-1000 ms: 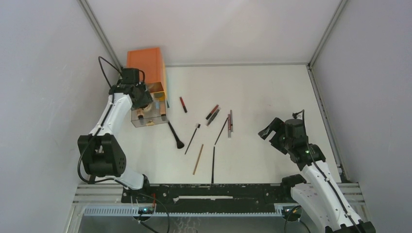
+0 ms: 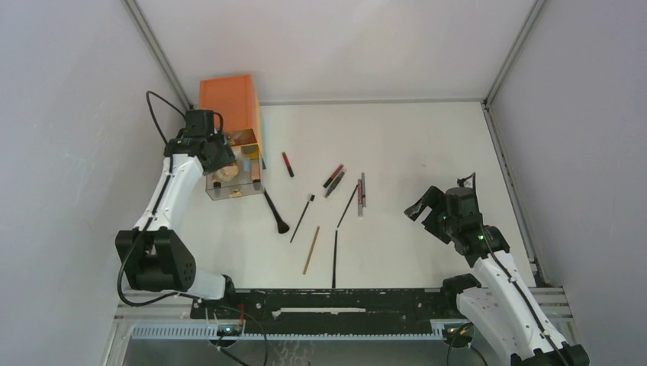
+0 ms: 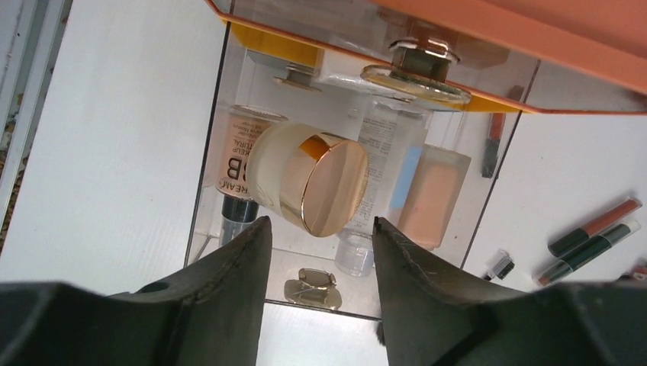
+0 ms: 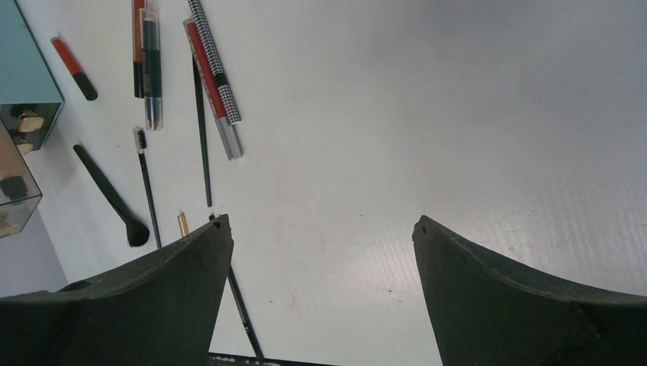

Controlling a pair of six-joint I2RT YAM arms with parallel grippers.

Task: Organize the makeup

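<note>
An organizer (image 2: 227,99) at back left has an orange top and a clear drawer (image 2: 236,191) pulled out. In the left wrist view it holds a gold-lidded jar (image 3: 305,179), BB cream (image 3: 236,152), tubes and bottles. My left gripper is over this drawer, fingertips part-way apart around the jar's near side and above the front knob (image 3: 313,290); whether it grips anything is unclear. My right gripper stands open and empty at the right. Loose pencils (image 2: 332,177), a large brush (image 2: 281,225) and slim brushes (image 2: 302,217) lie mid-table.
The organizer has a pale blue side. The right-centre and back right of the table are clear. Walls border the table at the back and sides; the left arm is close to the left wall.
My left arm has shifted slightly left and toward the front over the drawer, showing more of the jar in the top view. The right arm and loose items are unchanged.
</note>
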